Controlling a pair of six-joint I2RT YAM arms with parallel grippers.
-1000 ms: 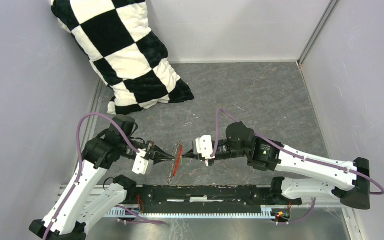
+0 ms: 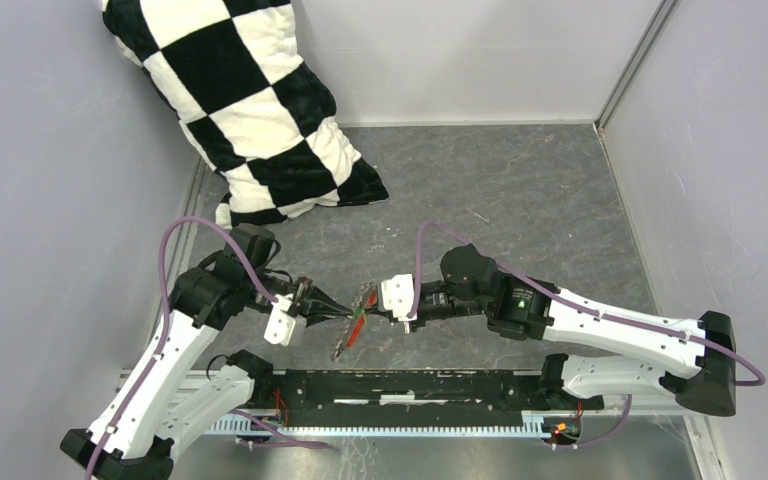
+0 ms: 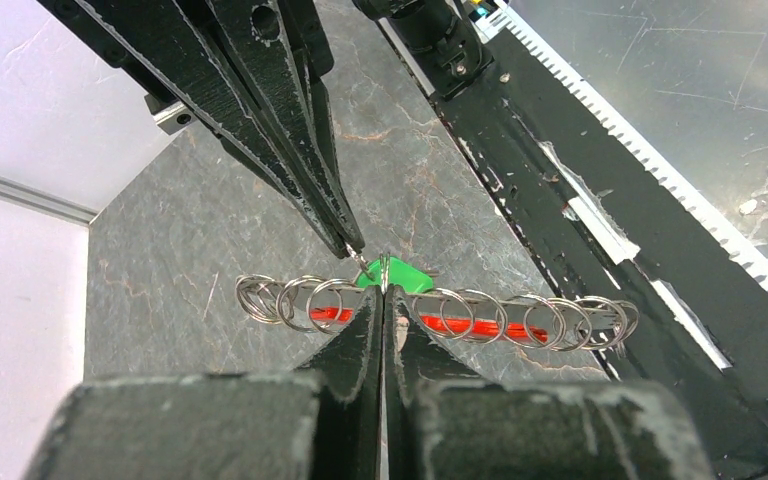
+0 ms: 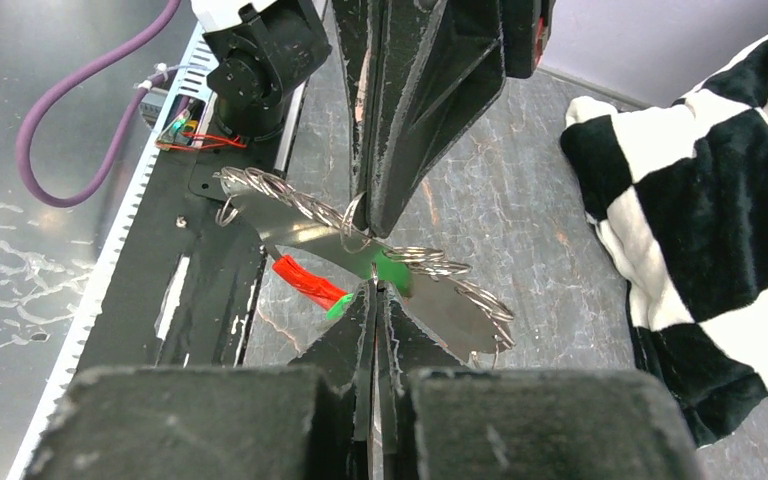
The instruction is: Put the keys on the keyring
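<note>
A shiny metal strip with several wire rings along its edge, the keyring (image 3: 560,318), hangs between my two grippers. My left gripper is shut at its middle, with a thin wire ring (image 4: 352,222) at its fingertips. From the other side, my right gripper is shut against the strip, and a thin bit of metal (image 3: 360,262) runs from its tips toward a green piece (image 3: 400,276). A red piece (image 4: 305,283) lies along the strip. I cannot tell whether the green in the right wrist view is partly a reflection.
A black-and-white checkered cushion (image 2: 260,110) leans in the back left corner. Bare grey floor (image 2: 490,190) stretches behind the arms. In front runs a black rail (image 2: 410,398) with a white toothed strip; walls close both sides.
My right gripper has moved left, up to the strip. The strip now leans more to the right at its far end, and green shows at its middle. The left arm has shifted only slightly.
</note>
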